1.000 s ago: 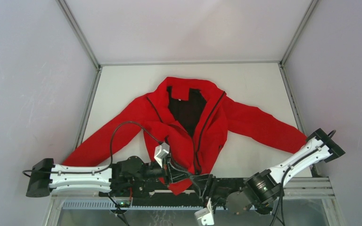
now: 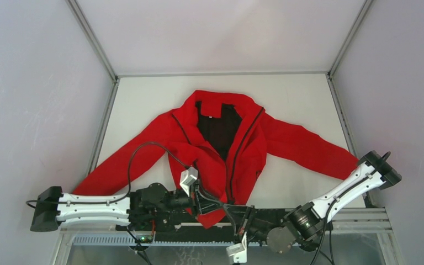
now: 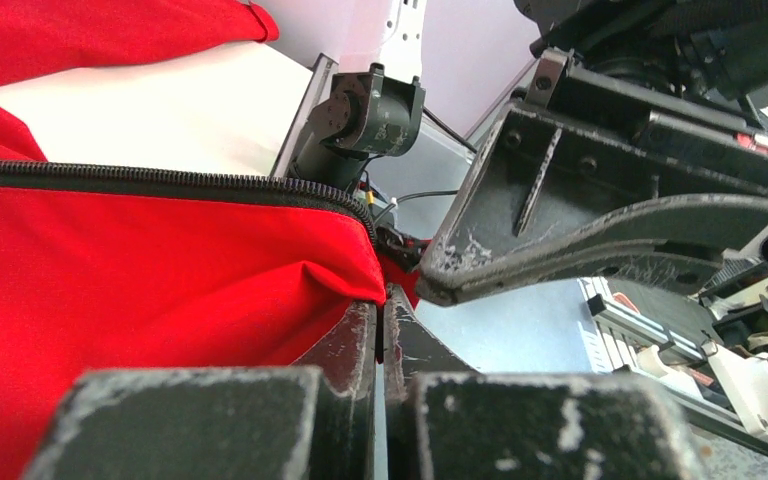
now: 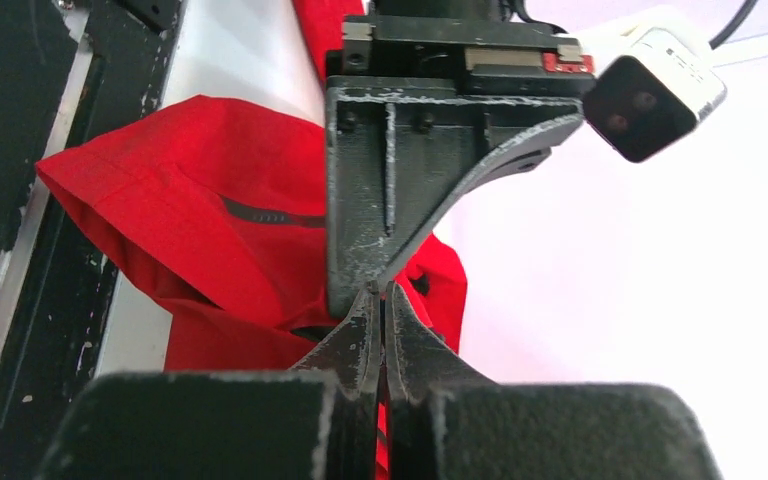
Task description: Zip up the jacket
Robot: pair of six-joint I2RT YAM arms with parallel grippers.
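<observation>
The red jacket (image 2: pixel 248 190) lies open on its back, collar at the far side, its dark lining bare in the middle. A black zipper (image 2: pixel 239 149) runs down its right front edge. At the near hem my left gripper is shut on the jacket's front corner, where the toothed zipper tape (image 3: pixel 160 180) bends down in the left wrist view. Close beside it, my right gripper is shut; whether anything thin sits between its tips is unclear. The slider is not discernible.
Both sleeves spread outward, the right sleeve (image 2: pixel 309 146) reaching the table's side. The white table (image 2: pixel 154 91) is clear behind the jacket. A metal rail (image 2: pixel 359 226) borders the front edge, and the two grippers crowd each other there.
My right gripper shifted slightly left. The left arm and the jacket's upper part have stayed in place.
</observation>
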